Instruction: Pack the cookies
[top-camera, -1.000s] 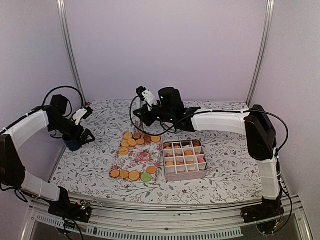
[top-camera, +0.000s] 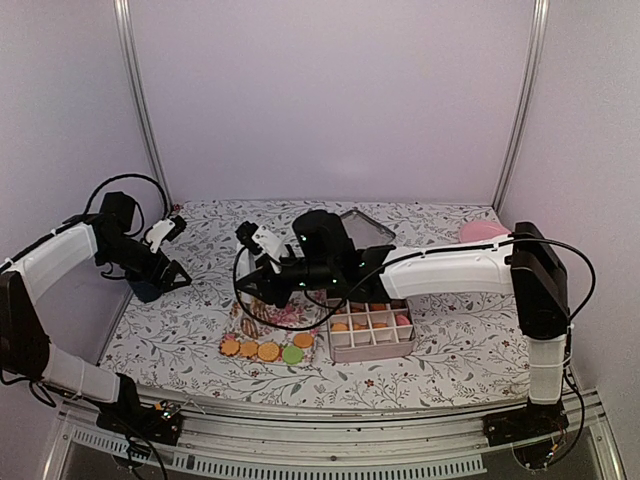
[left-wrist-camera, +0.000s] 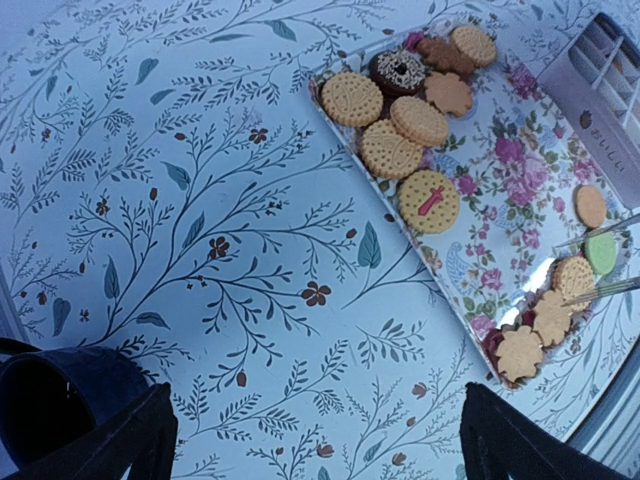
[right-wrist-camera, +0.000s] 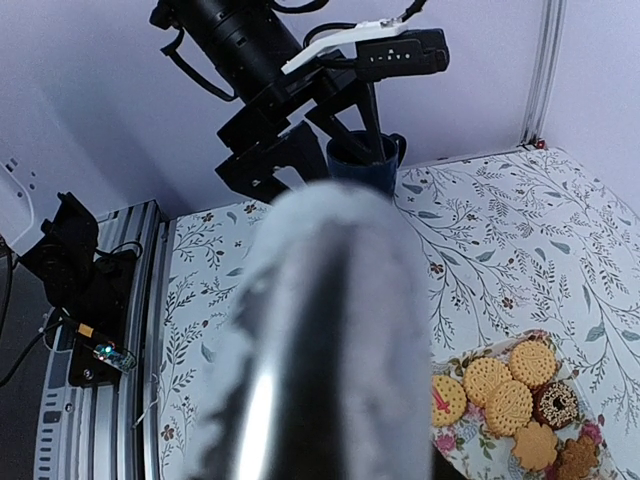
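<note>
Cookies lie along two ends of a floral tray (left-wrist-camera: 490, 250). One group, with a round red-marked cookie (left-wrist-camera: 418, 218) and a dark sprinkled ring (left-wrist-camera: 397, 72), is at the far end; a front row holds a green cookie (top-camera: 292, 355). To the right stands the pink divided box (top-camera: 372, 353), with cookies in several compartments. My right gripper (top-camera: 251, 264) is above the tray, shut on metal tongs (right-wrist-camera: 265, 400), whose prongs (left-wrist-camera: 605, 291) are spread apart with no cookie visibly gripped. My left gripper is open and empty, left of the tray.
A blue mug (left-wrist-camera: 75, 390) stands beneath the left gripper. Toward the back are a grey tray (top-camera: 368, 220) and a pink plate (top-camera: 482, 231), both partly behind the right arm. Patterned table shows clear between mug and floral tray.
My right arm has swung left and toward the front, bringing the tongs from the tray's far end over its left part. It now covers some far cookies. The left arm is unchanged.
</note>
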